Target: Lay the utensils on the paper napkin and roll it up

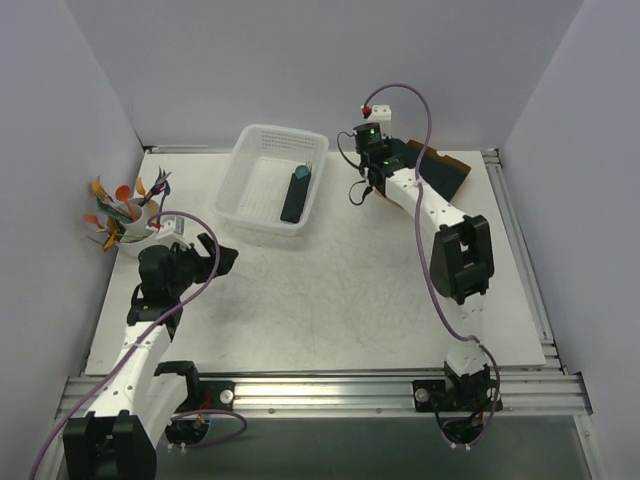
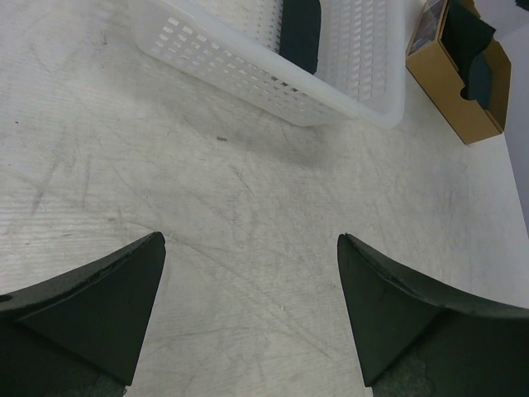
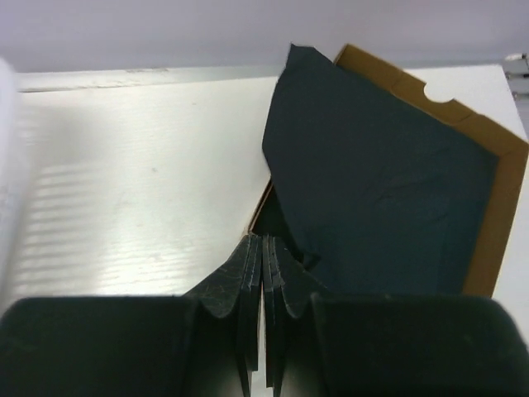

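Note:
A cardboard box (image 3: 499, 215) holding dark grey paper napkins (image 3: 380, 182) stands at the back right; one napkin is raised at its near left side. My right gripper is shut at the box's left edge; whether napkin is between its fingertips I cannot tell. My left gripper hangs open over bare table at the left. Colourful utensils (image 1: 124, 205) stand in white holders at the far left, partly behind the left arm. A dark rolled bundle (image 1: 296, 198) with a teal tip lies in the white basket (image 1: 250, 180).
The middle and front of the table (image 1: 310, 310) are clear. The basket's near wall is just beyond my left gripper. Walls stand close behind and at both sides.

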